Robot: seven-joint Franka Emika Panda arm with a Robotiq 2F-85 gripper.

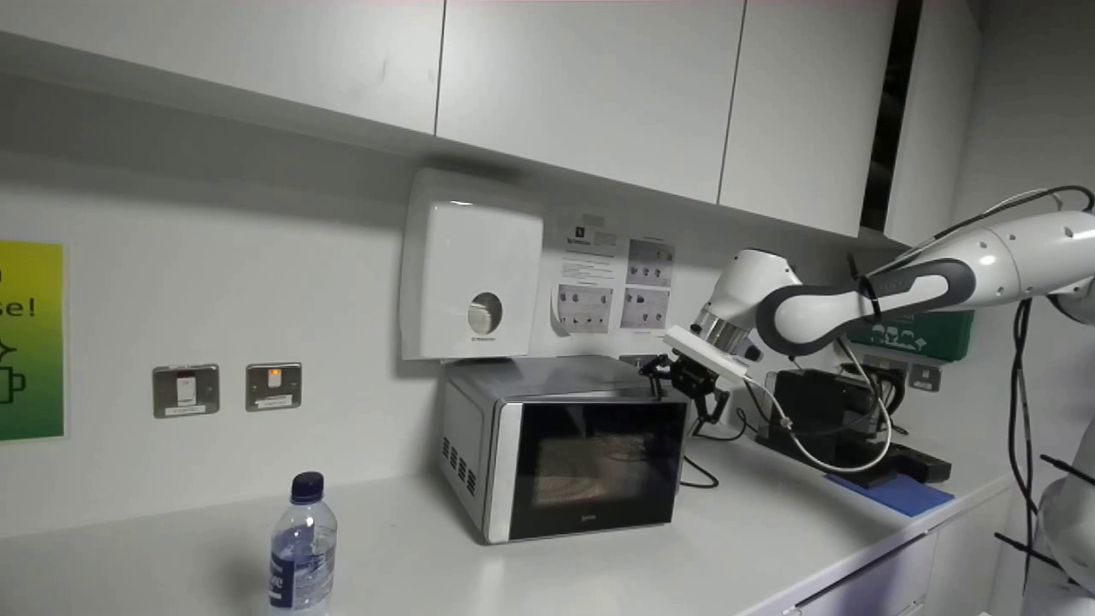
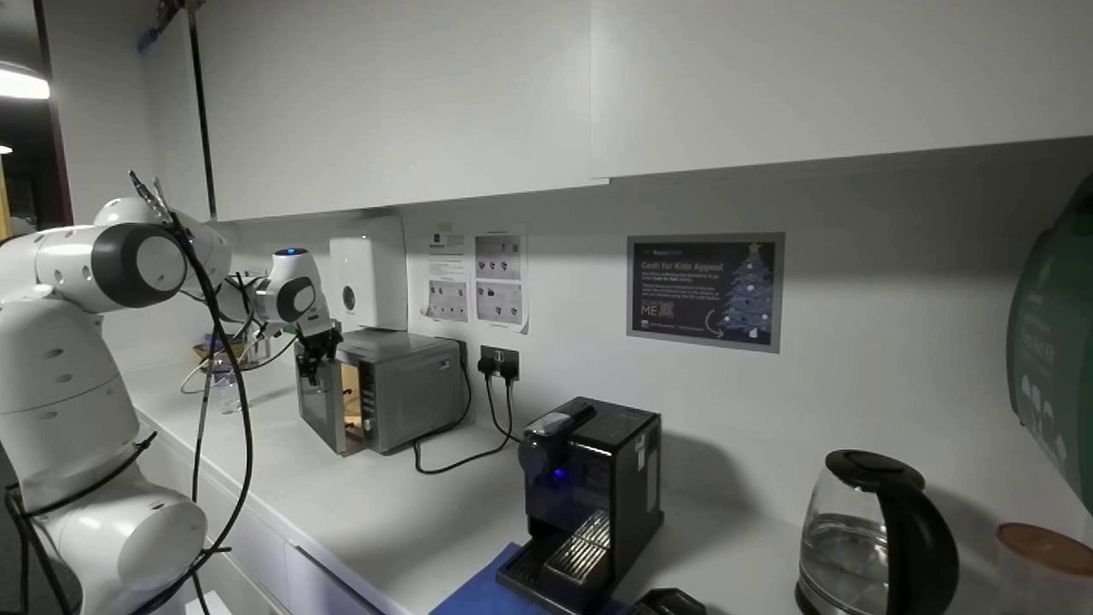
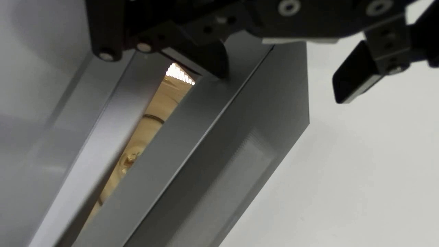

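The silver microwave (image 1: 477, 426) stands on the counter against the wall. Its dark door (image 1: 595, 518) is ajar. Light from the cavity shows through a narrow gap in the wrist view, beside the door (image 3: 230, 181). My gripper is open over the top of the door near its free edge. One finger (image 3: 212, 61) is above the door's top edge, and the other finger (image 3: 356, 76) is out in front, clear of the door. Exterior view 2 also shows the gripper (image 2: 312, 374) at the ajar door (image 2: 319, 410).
A water bottle (image 1: 304, 554) stands left of the microwave. To its right are a coffee machine (image 2: 599, 482) and a kettle (image 2: 871, 533). A paper towel dispenser (image 1: 472, 267) and cupboards (image 1: 585, 92) hang above. Counter space in front of the door is clear.
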